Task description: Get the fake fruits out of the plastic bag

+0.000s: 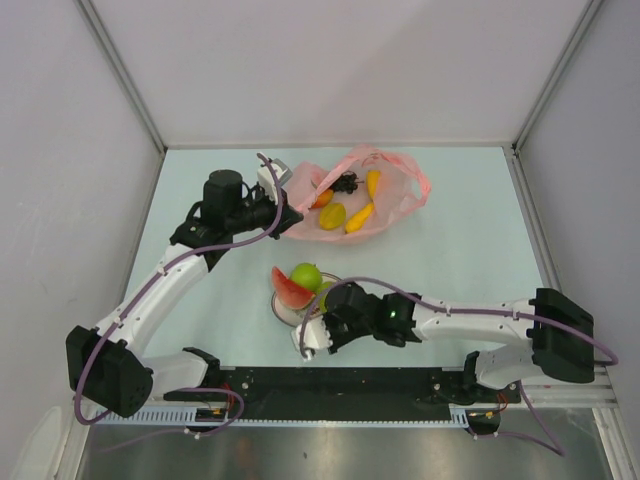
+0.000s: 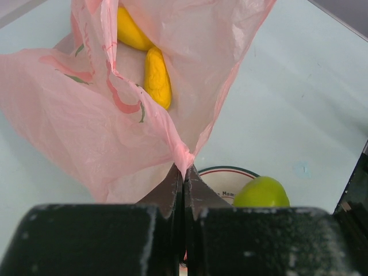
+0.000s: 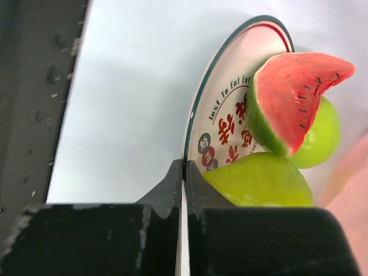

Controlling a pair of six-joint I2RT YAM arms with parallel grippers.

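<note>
The pink plastic bag [image 1: 398, 210] lies open at the back, holding bananas [image 1: 359, 218], a yellow fruit [image 1: 332, 216], an orange [image 1: 323, 198] and dark grapes [image 1: 345, 182]. My left gripper is shut on the bag's edge at its left side. My right gripper is shut at the rim of a plate [image 3: 202, 109], which carries a watermelon slice [image 3: 293, 98], a green apple [image 3: 321, 135] and a green pear [image 3: 259, 181]. Nothing else shows between its fingers.
Bare table [image 1: 470, 230] is free to the right and at the front left. A dark strip runs along the front edge, under the right arm.
</note>
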